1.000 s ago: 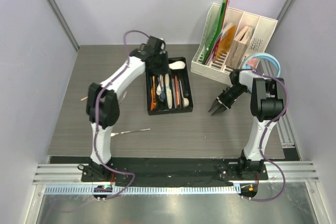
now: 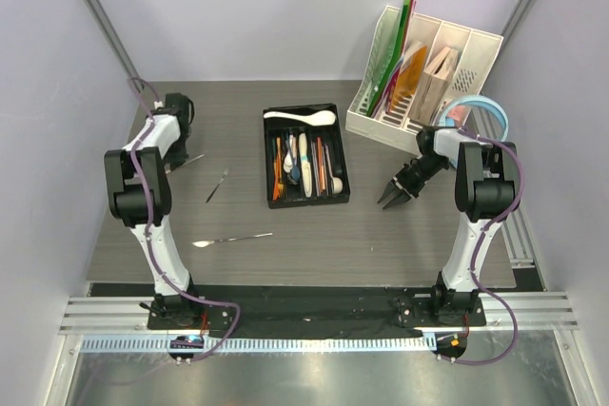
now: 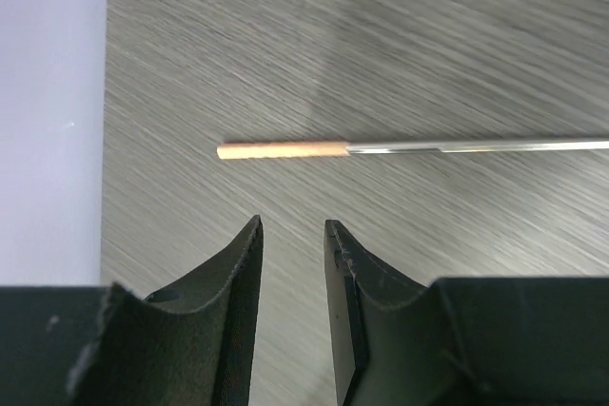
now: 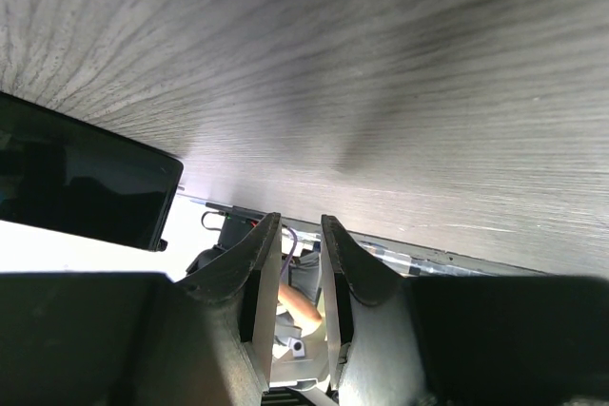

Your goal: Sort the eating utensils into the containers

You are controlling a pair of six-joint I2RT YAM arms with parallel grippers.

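Observation:
A thin utensil with a light wooden handle tip and a metal shaft lies on the table beneath my left gripper. That gripper stands part open, its fingertips apart and nothing between them, over the table's left side. A small metal utensil lies to its right, and a long silver one with a wide head lies nearer the front. The black tray in the middle holds several utensils, with a white spoon across its back compartment. My right gripper is open and empty above the table's right half.
At the back right stands a white rack holding folders and a blue ring-shaped object. A wall rises close to the left gripper. Bare table lies between the tray and the right gripper.
My left arm has swung from above the tray to the table's left side, uncovering the white spoon and the small metal utensil. The right arm stays in place.

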